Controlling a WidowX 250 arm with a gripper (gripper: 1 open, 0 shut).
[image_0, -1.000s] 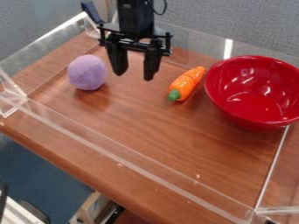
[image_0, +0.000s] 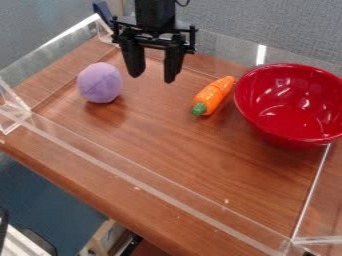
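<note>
My black gripper (image_0: 154, 62) hangs over the back middle of the wooden tray, fingers apart and pointing down, nothing between them. To its left and a little lower rests a purple ball (image_0: 100, 83). An orange toy carrot (image_0: 211, 97) with a green top lies to its right, slanting, just left of a large red bowl (image_0: 287, 100).
Clear plastic walls (image_0: 22, 112) edge the wooden surface (image_0: 160, 175). The front half of the surface is bare. A grey wall stands behind, and blue floor shows at the lower left.
The gripper has moved slightly up since about a second ago. The ball, carrot and bowl have stayed in place.
</note>
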